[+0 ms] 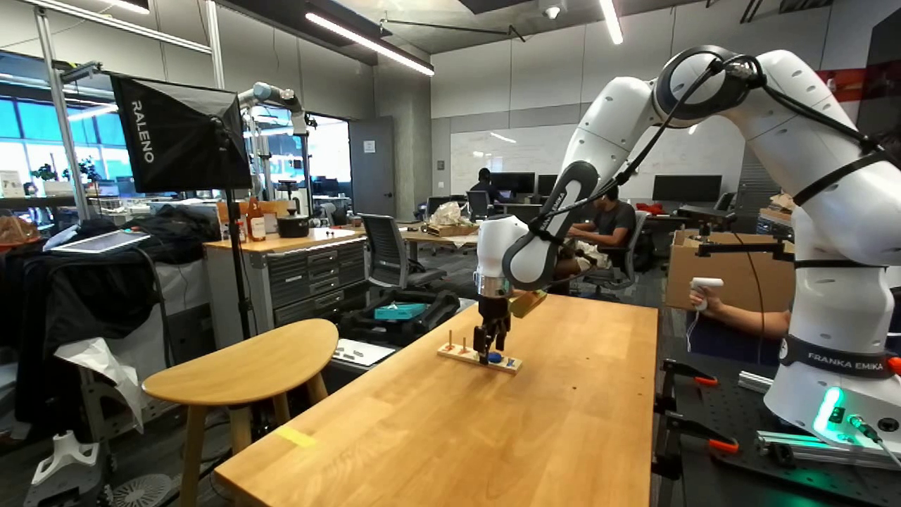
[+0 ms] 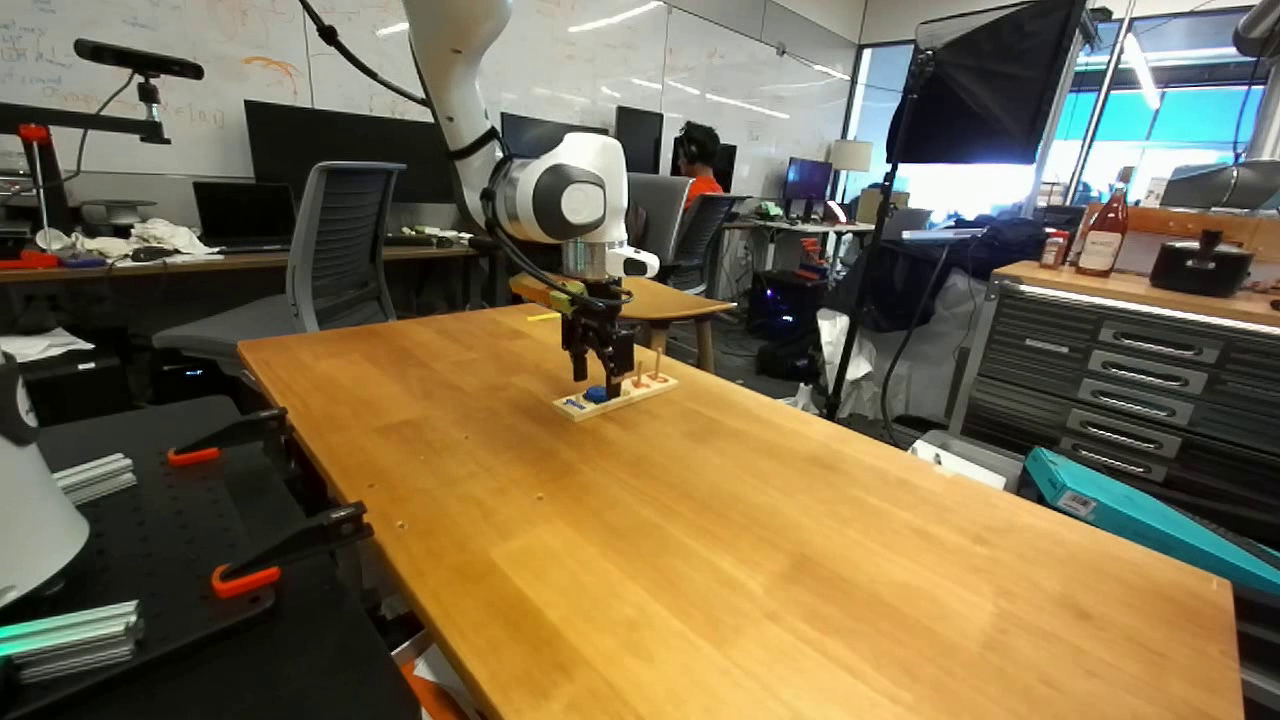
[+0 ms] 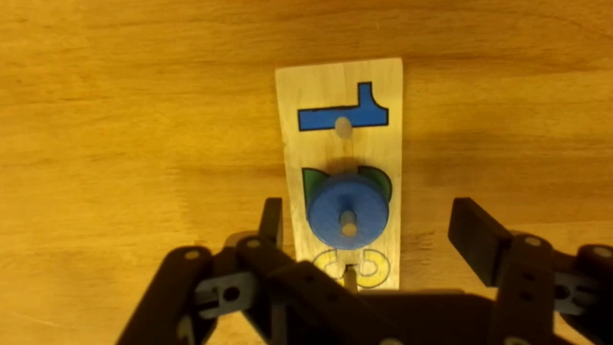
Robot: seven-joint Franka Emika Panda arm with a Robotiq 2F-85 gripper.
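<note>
A long wooden peg board [image 3: 313, 146] with painted numbers lies flat on the table. Around one of its pegs, over the green number, sits a blue disc [image 3: 327, 215], the peg's tip poking through its hole. The peg [image 3: 343, 127] on the blue 1 is bare. My gripper is open above the board in the wrist view, one finger on either side of the disc with a gap at each side. In exterior view 1 the gripper [image 1: 490, 349] is low over the board, close to the disc [image 1: 495, 358]. The board's far numbers are hidden under the gripper in the wrist view.
The wooden table [image 1: 524, 431] is otherwise bare, with wide free room around the board. A stool [image 1: 253, 359] stands off the table's left side. Clamps [image 2: 246, 576] hold the robot's black base plate near the table edge.
</note>
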